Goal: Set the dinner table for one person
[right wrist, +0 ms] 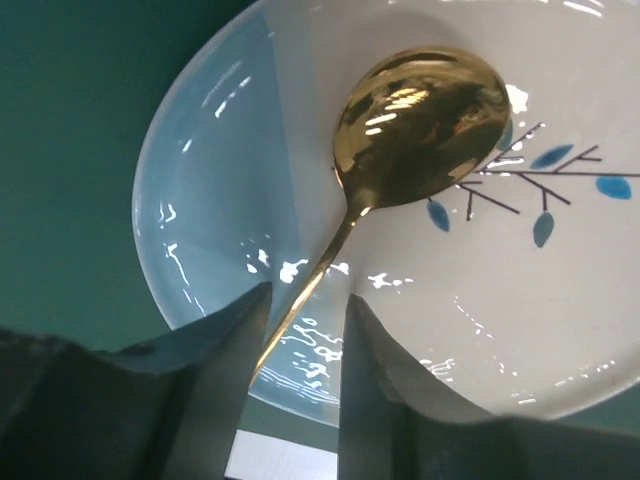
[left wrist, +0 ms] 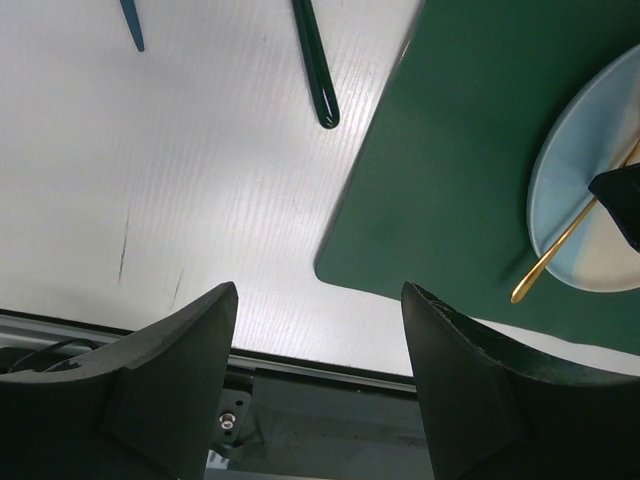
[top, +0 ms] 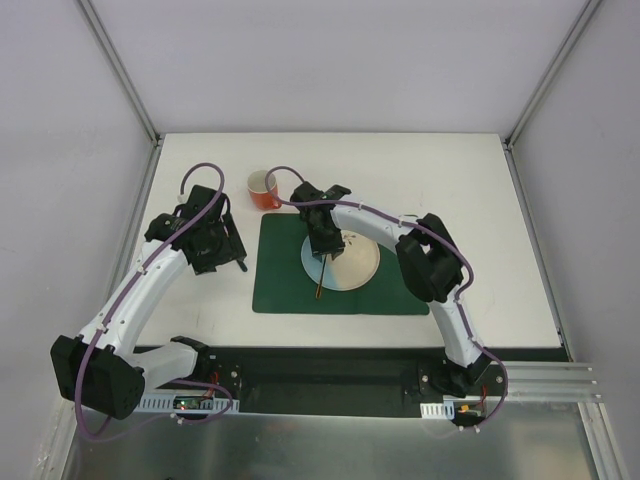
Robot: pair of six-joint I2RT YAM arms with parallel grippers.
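A gold spoon lies across a blue-and-cream plate, its handle running over the plate's near rim. The plate rests on a green placemat. Low over the plate, my right gripper is part open, with one finger on each side of the spoon's handle and a gap still showing. My left gripper is open and empty above the table left of the mat. In the left wrist view a dark green handle and a dark blue tip lie on the white table; their other ends are out of frame.
An orange mug stands behind the mat's back left corner. The table's right side and far right are clear. The right arm reaches across the mat's right part.
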